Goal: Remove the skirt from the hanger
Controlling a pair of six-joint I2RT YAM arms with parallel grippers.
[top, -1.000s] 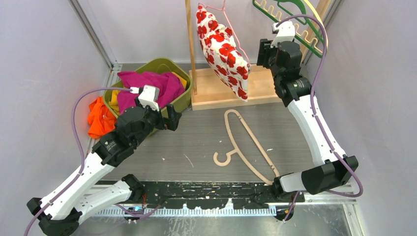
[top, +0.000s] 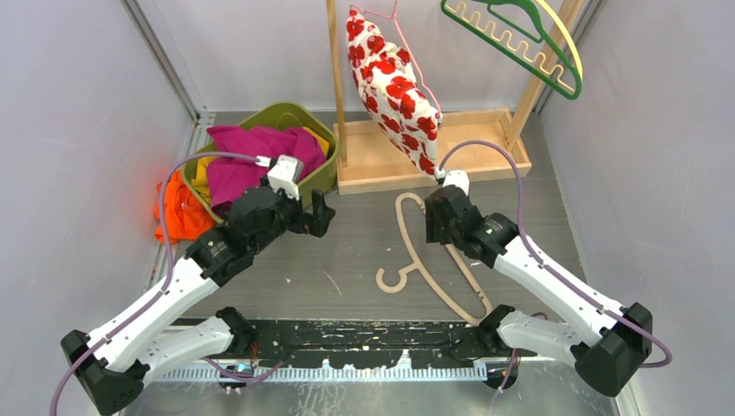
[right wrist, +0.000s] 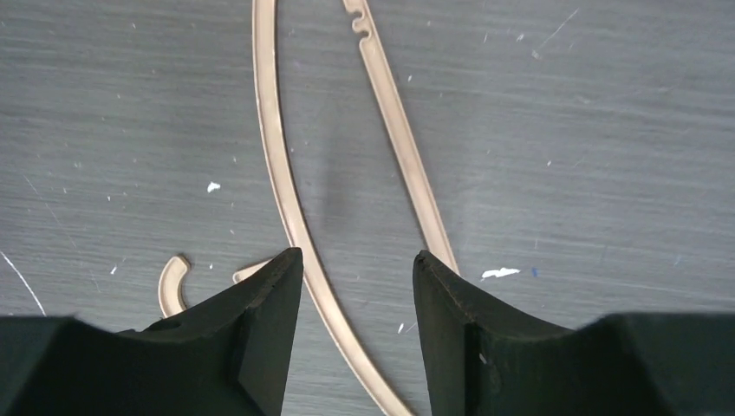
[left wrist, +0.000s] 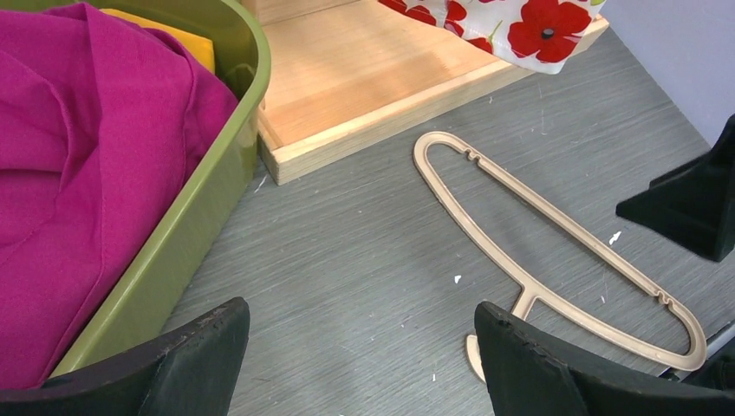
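On the grey floor lies a beige hanger (top: pixel 416 257), bare of cloth, its hook toward the left. A white cloth with red flowers (top: pixel 396 87), which may be the skirt, hangs from a pink hanger (top: pixel 406 39) on the wooden rack. My right gripper (top: pixel 438 227) hovers over the beige hanger; in the right wrist view its fingers (right wrist: pixel 269 334) stand apart, with the hanger's bars below and nothing held. To the right of the green basket, my left gripper (top: pixel 321 215) is open and empty above bare floor.
The green basket (left wrist: pixel 204 195) holds magenta cloth (left wrist: pixel 130 156) and yellow cloth. Orange cloth (top: pixel 179 212) lies beside it. Green and yellow hangers (top: pixel 520 52) hang at the rack's right. Floor between the basket and beige hanger is clear.
My right gripper has come down from near the rack's right side to over the beige hanger. My left gripper has shifted slightly right. The flowered cloth and the hanger look unmoved.
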